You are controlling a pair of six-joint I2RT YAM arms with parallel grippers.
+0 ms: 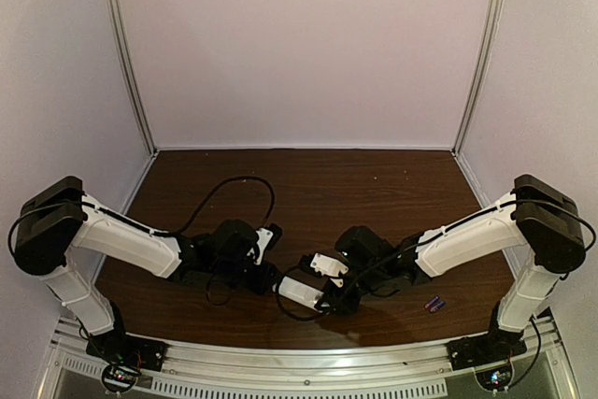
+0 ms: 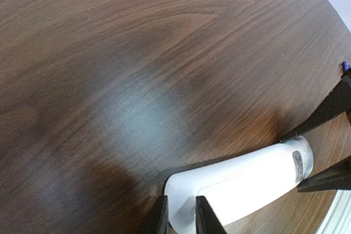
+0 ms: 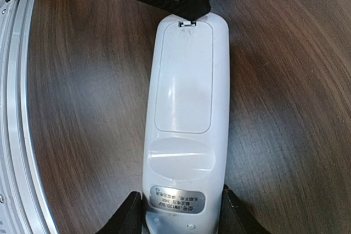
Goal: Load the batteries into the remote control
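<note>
The white remote (image 1: 297, 292) lies back side up on the table between my two grippers, its battery cover (image 3: 184, 80) in place with a small latch at one end. My left gripper is at that latch end, its dark fingers close together over the remote; in the right wrist view it covers the top of the remote. My right gripper straddles the labelled end, a finger on either side, apparently touching it. Two small batteries (image 1: 434, 305) lie on the table to the right.
The wooden table (image 1: 299, 184) is clear behind both arms. A metal rail (image 1: 299, 350) runs along the front edge. Pale walls enclose the back and sides, and black cables loop over both arms.
</note>
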